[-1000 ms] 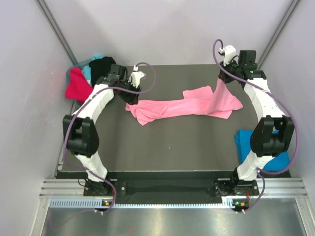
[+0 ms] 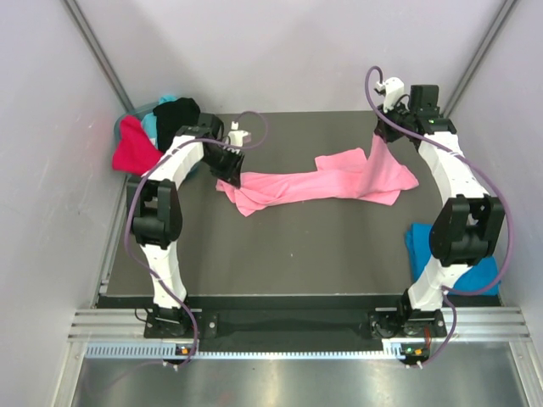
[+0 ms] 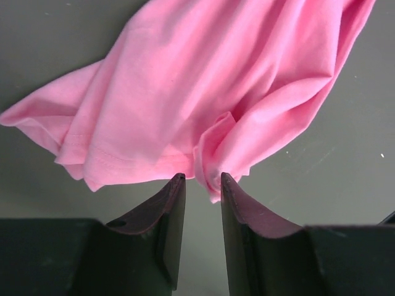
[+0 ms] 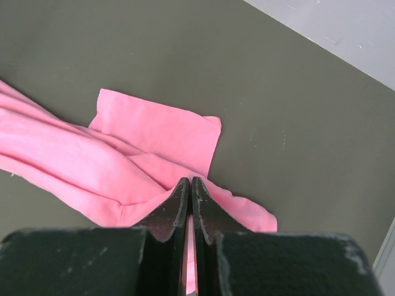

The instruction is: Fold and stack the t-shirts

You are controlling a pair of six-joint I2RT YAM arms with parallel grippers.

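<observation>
A pink t-shirt (image 2: 293, 188) stretches across the dark table in a long, rumpled band, with a flap (image 4: 155, 126) spread at its back. My right gripper (image 2: 381, 130) is raised at the table's back right, shut on the shirt, whose right end hangs up from the table to its fingers (image 4: 174, 219). My left gripper (image 2: 232, 178) is over the shirt's left end; in the left wrist view it (image 3: 203, 180) is part open, its fingertips either side of a small pink fold, with no clear grip on it.
A bin at the back left holds red (image 2: 136, 148), black (image 2: 176, 117) and cyan (image 2: 150, 127) cloths. A folded blue cloth (image 2: 475, 275) lies at the front right. The table's front middle is clear.
My left arm has shifted and straightened slightly, its gripper staying near the shirt's left end. The right arm and the lifted cloth are almost unchanged.
</observation>
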